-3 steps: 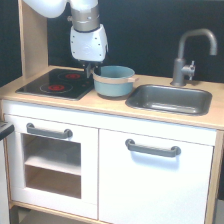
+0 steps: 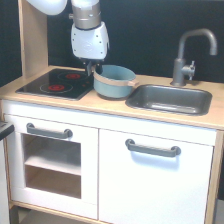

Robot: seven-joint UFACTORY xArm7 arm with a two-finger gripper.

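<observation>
A blue-green pot (image 2: 117, 88) is held tilted, partly raised off the wooden counter between the cooktop and the sink, close to the cooktop's right edge. My white gripper arm reaches down from the top left, and the dark gripper (image 2: 93, 68) is at the pot's left rim. Its fingers are small and dark against the dark backdrop, so whether they grip the rim or only touch it does not show. The black cooktop (image 2: 50, 85) with two red burner rings lies to the left.
To the right, a grey sink (image 2: 172, 99) is set into the counter below a tall grey faucet (image 2: 182, 62). Beneath are an oven door (image 2: 50, 131) and a white cabinet door (image 2: 150, 178), both with grey handles. The cooktop surface is bare.
The pot's rim looks more tilted down to the right than before. My gripper stays near its left side, with the arm shifted only slightly.
</observation>
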